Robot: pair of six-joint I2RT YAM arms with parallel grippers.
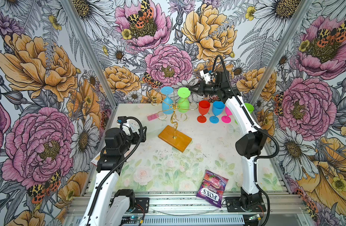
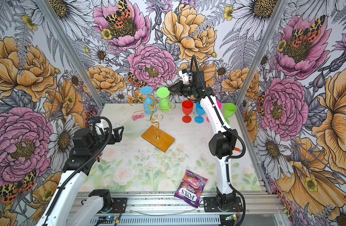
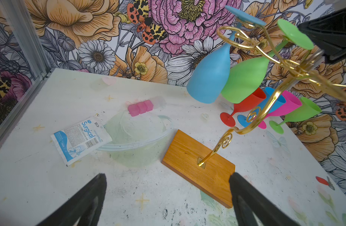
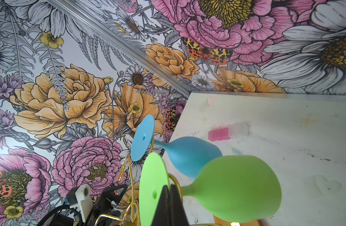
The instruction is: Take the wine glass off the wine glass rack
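Observation:
A gold wine glass rack on a wooden base (image 1: 169, 137) holds an upside-down blue glass (image 1: 167, 103) and green glass (image 1: 183, 103), hung by their feet. My right gripper (image 1: 192, 89) is shut just beside the green glass's foot (image 4: 152, 184); in the right wrist view its fingertips overlap that foot, and whether they touch cannot be told. My left gripper stands open at the left, low and apart from the rack, with nothing between its blurred fingers.
Red (image 1: 203, 107), blue (image 1: 218, 108), pink and green glasses stand at the back right. A pink object (image 3: 139, 108) and a white packet (image 3: 80, 138) lie left of the rack. A Fox's bag (image 1: 212, 188) lies at the front. The table's front middle is largely clear.

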